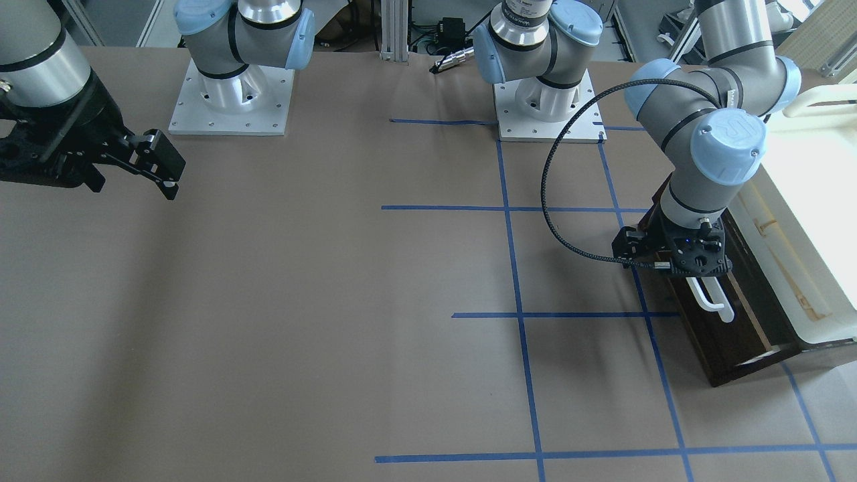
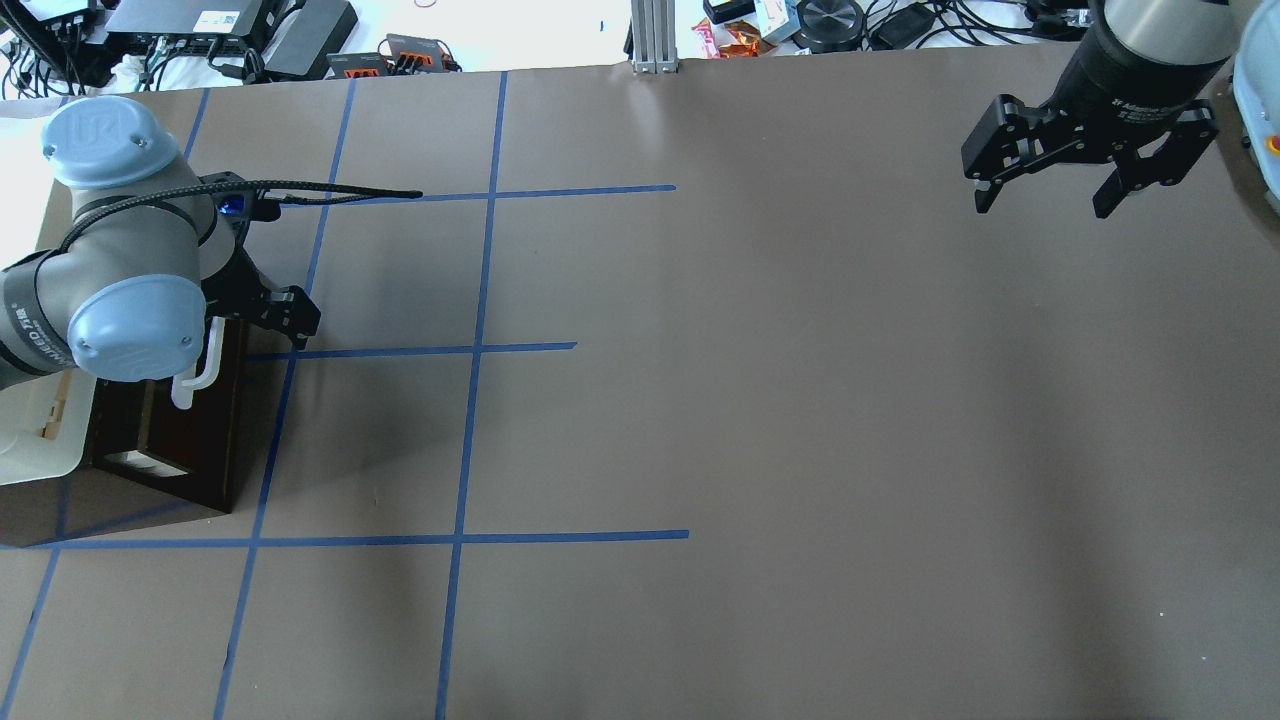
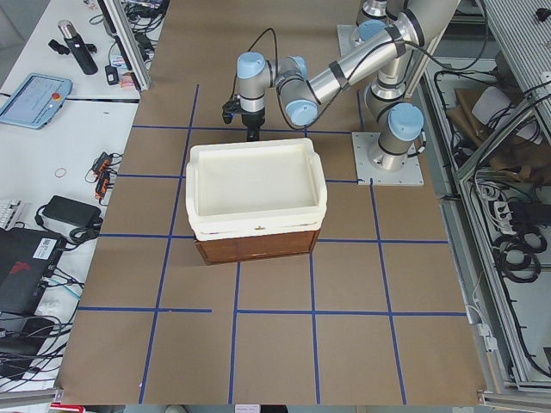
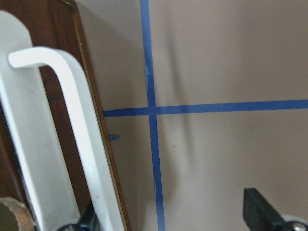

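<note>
A dark wooden box (image 1: 723, 345) with a white lid-like top (image 3: 256, 185) stands on the taped table, with a white handle (image 4: 82, 120) on its drawer front. My gripper (image 1: 671, 257) is down at that front, over the handle, as the front and top views show. In the left wrist view, one black fingertip is at the lower left against the handle, the other at the lower right over bare table. The fingers look apart; whether the handle is between them is hard to tell.
Other robot arms stand around, one black gripper (image 2: 1086, 156) at the top right of the top view. The middle of the table (image 1: 337, 281) is clear, marked partly with blue tape lines.
</note>
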